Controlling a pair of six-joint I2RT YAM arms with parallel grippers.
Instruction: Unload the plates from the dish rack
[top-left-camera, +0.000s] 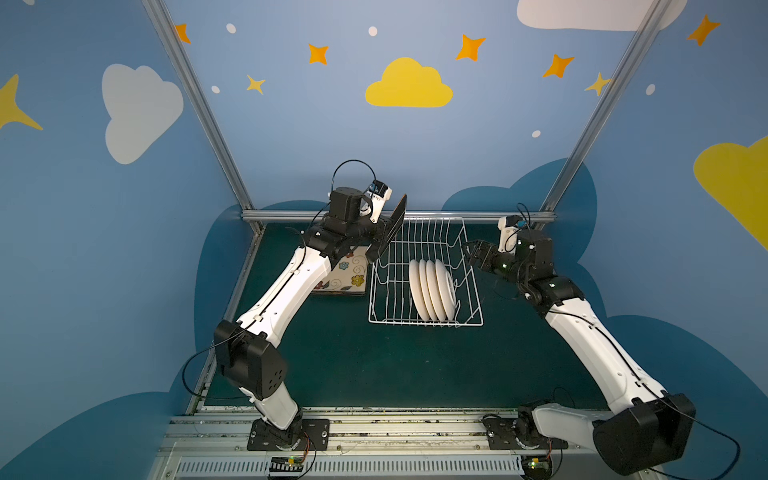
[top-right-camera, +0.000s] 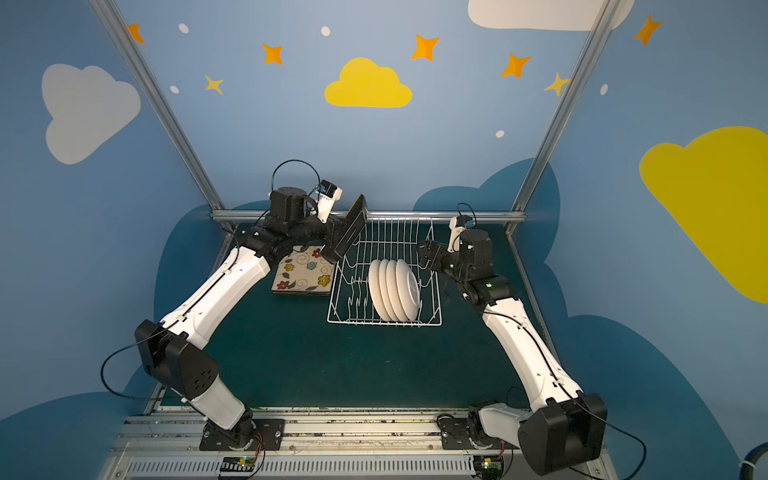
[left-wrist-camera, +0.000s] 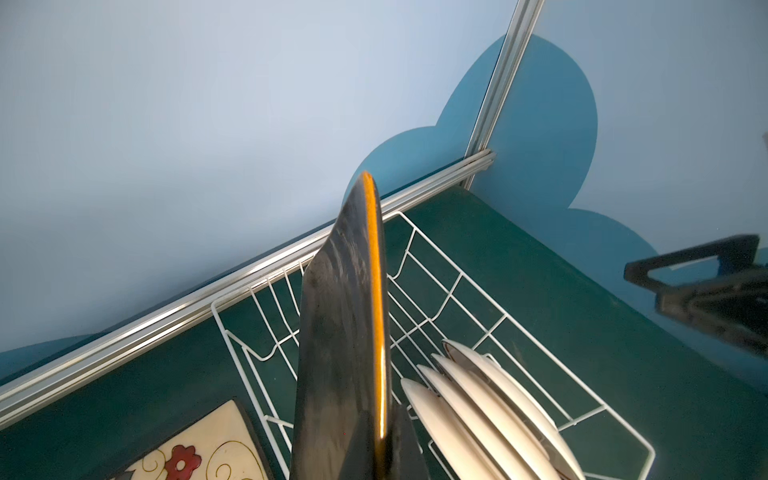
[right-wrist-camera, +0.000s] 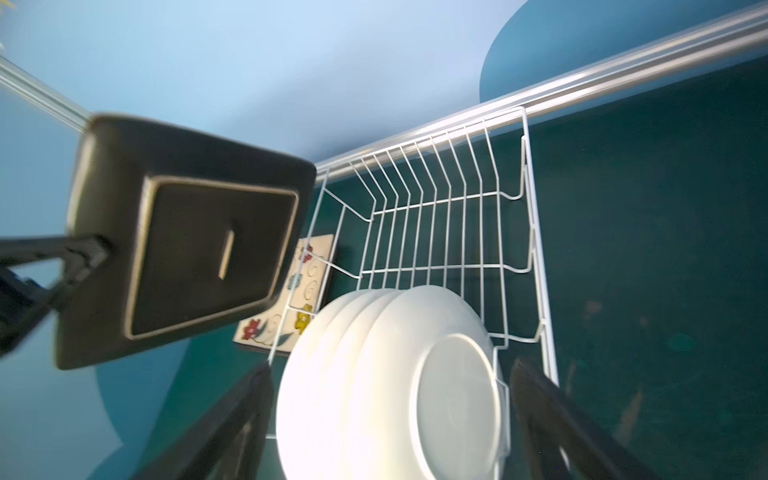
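Gripped at its edge, a dark rectangular plate (right-wrist-camera: 216, 240) is held in the air by my left gripper, which is shut on it. The plate (top-left-camera: 393, 225) tilts over the rack's left rear. Several round white plates (top-left-camera: 432, 290) stand on edge in the right front part of the white wire dish rack (top-left-camera: 425, 324). Off the rack's right side, my right gripper (top-left-camera: 472, 253) is open and empty; in the right wrist view its blurred fingers (right-wrist-camera: 232, 432) frame the white plates (right-wrist-camera: 376, 376) farther off.
Left of the rack lies a stack of rectangular plates, the top one a flower-patterned plate (top-right-camera: 306, 272). A metal rail (top-left-camera: 320, 216) runs behind the rack along the wall. The green table (top-left-camera: 416, 368) is clear in front and to the right.
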